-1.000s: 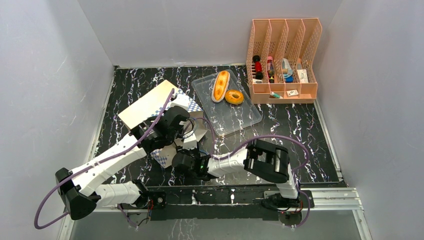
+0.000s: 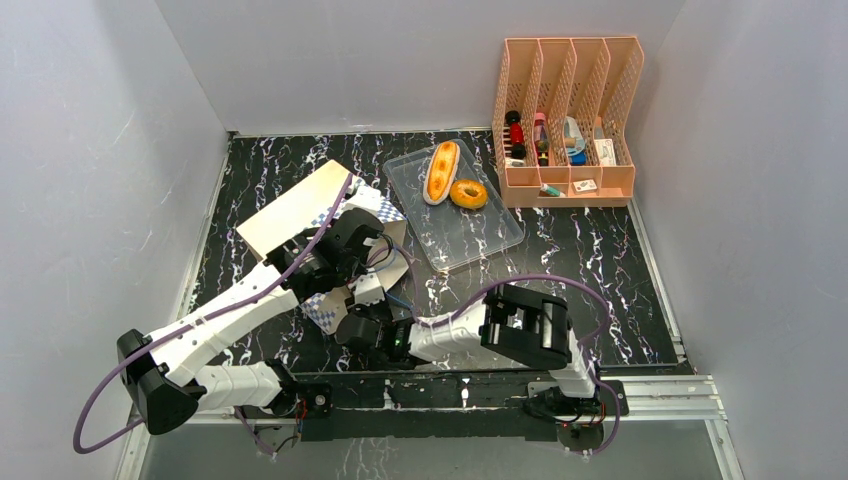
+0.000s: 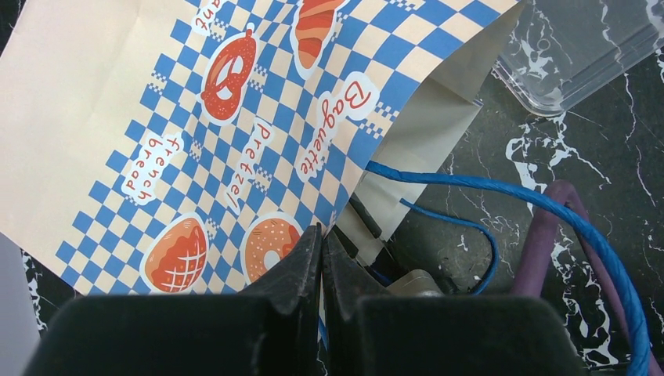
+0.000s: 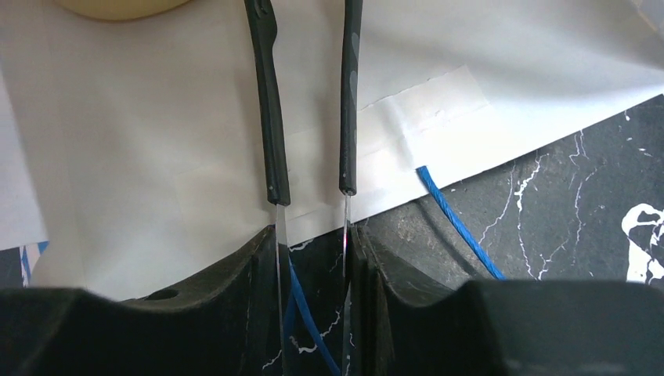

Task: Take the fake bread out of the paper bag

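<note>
The paper bag [image 2: 293,208] lies on its side at the left of the table, its mouth toward the right. In the left wrist view its blue-checked printed side [image 3: 258,149] rises to a pinched edge, where my left gripper is shut on the paper rim. Long black-tipped tongs in my right gripper reach into the bag, part open, with only bag paper, dark marble and blue cord visible between their arms. A tan rounded piece of bread [image 4: 121,6] peeks in at the upper left of the right wrist view, apart from these tongs; most of it is out of frame.
On the clear tray [image 2: 470,235] rest a baguette-shaped bread [image 2: 441,172] and a bagel [image 2: 468,194]. A pink divided organizer [image 2: 565,190] stands at the back right. Blue cord [image 3: 501,188] loops near the bag mouth. Bare marble lies at the right.
My right arm has shifted slightly left, farther into the bag mouth. The left arm and the bag have hardly moved; the breads on the tray are unchanged.
</note>
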